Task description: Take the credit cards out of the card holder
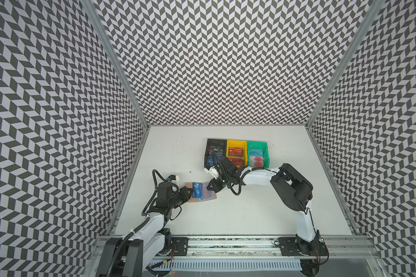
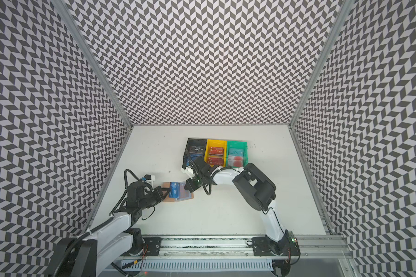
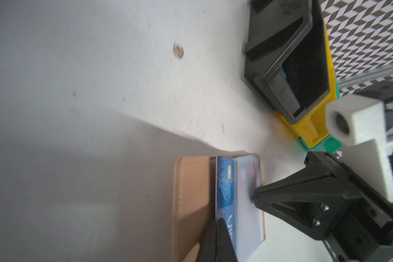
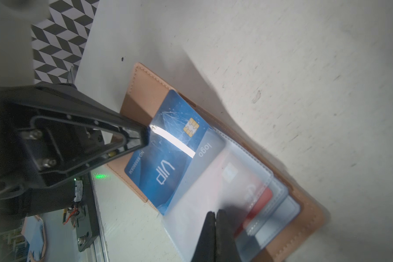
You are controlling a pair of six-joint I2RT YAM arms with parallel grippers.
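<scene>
A tan card holder lies open on the table, with clear sleeves. A blue VIP card sticks partly out of a sleeve, whose lower layers show a red card. My left gripper is shut at the holder's left part, by the blue card, with nothing clearly between its fingers. My right gripper is shut over the sleeves at the holder's right part, with nothing seen between its fingers.
Behind the holder stands a row of bins: black, yellow and green, with cards inside. The table's left side and front middle are clear.
</scene>
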